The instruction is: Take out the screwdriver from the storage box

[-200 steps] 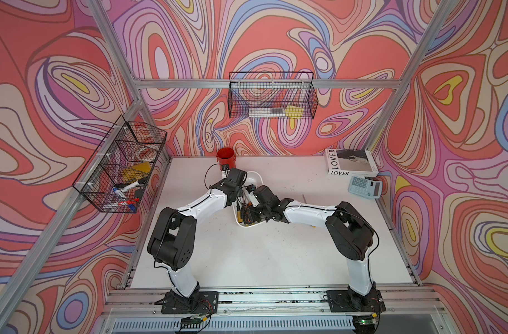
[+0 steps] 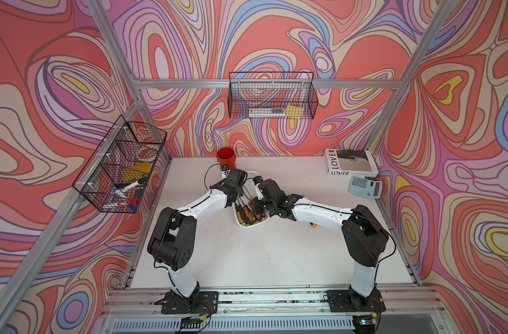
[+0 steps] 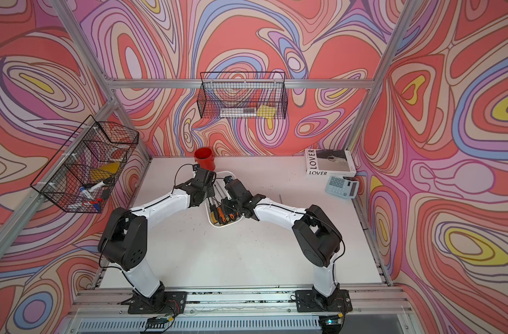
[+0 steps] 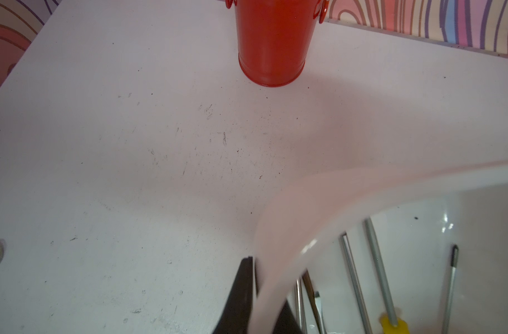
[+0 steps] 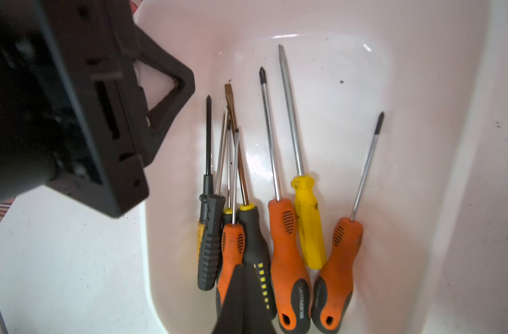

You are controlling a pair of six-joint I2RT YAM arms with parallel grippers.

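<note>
The white storage box (image 5: 432,167) holds several screwdrivers, among them a yellow one (image 5: 309,222), orange ones (image 5: 343,256) and dark grey ones (image 5: 211,239), lying lengthwise. My left gripper is shut on the box's thin rim at its left side, the rim between its fingers in the left wrist view. My right gripper is shut with nothing visible between its fingers, over the handles inside the box. Part of the left gripper body juts over the box in the right wrist view.
A red bucket (image 4: 270,50) stands behind the box. A book (image 2: 351,163) and calculator (image 2: 364,187) lie at the back right. A small yellow-handled item (image 2: 313,224) lies right of the box, partly hidden by my right arm. The table's front is clear.
My right gripper and arm have moved toward the back right, uncovering more of the handles in the box. The gripper's fingers have just closed over the screwdrivers there without catching any of them. My left arm has stayed in place.
</note>
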